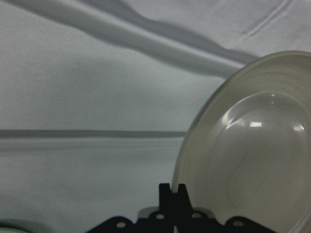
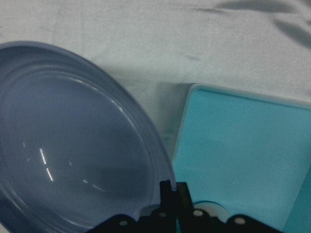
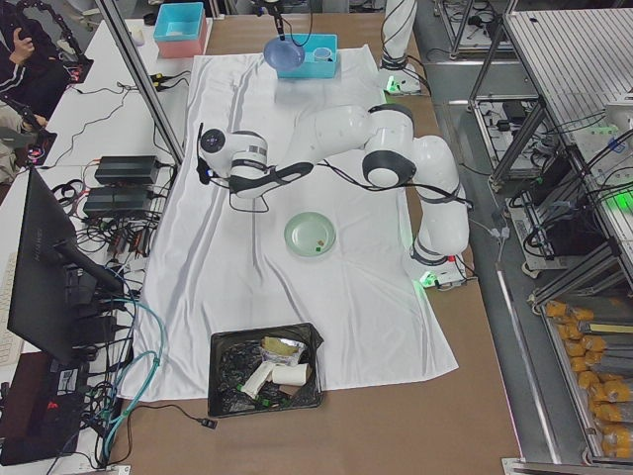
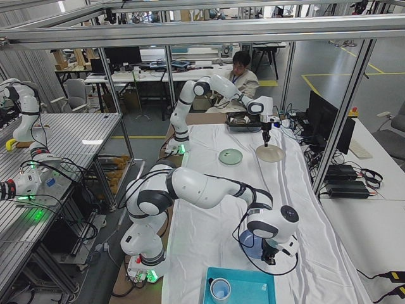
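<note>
My left gripper is shut on the rim of a cream plate (image 1: 243, 170), which it holds over the white cloth; in the camera right view this plate (image 4: 273, 154) is beside a green plate (image 4: 230, 156). My right gripper is shut on the rim of a blue plate (image 2: 73, 141). In the camera left view the blue plate (image 3: 282, 55) is at the far end, by the light blue bin (image 3: 319, 68), which holds a cup (image 4: 220, 288).
A black tray (image 3: 227, 386) with packages and rolls lies at the near end of the cloth (image 3: 386, 327). A monitor (image 3: 45, 277), devices and cables line the left side. The middle of the cloth is mostly clear.
</note>
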